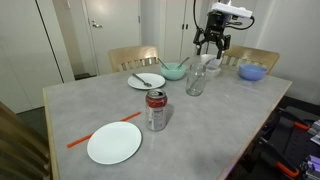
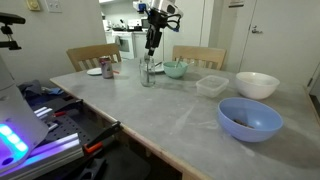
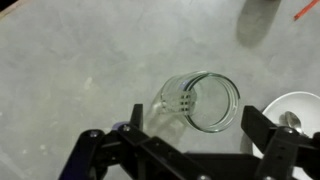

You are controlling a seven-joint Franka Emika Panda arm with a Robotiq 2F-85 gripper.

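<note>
Over the table, my gripper stands open with nothing between its fingers. Just below and ahead of it in the wrist view is a clear glass jar (image 3: 190, 102), its round mouth facing the camera and apart from the fingers. In exterior view 1 the jar (image 1: 196, 80) stands upright near the table's middle, while the gripper (image 1: 202, 50) hangs higher and behind it. From exterior view 2, the gripper (image 2: 150, 50) appears right above the jar (image 2: 147, 71).
A red can (image 1: 156, 110), a white plate (image 1: 114, 142) and an orange stick (image 1: 89, 136) lie nearer. Behind are a plate with a spoon (image 1: 147, 80) and a green bowl (image 1: 174, 72). A blue bowl (image 2: 249, 119), clear container (image 2: 212, 87) and white bowl (image 2: 257, 85) stand to one side.
</note>
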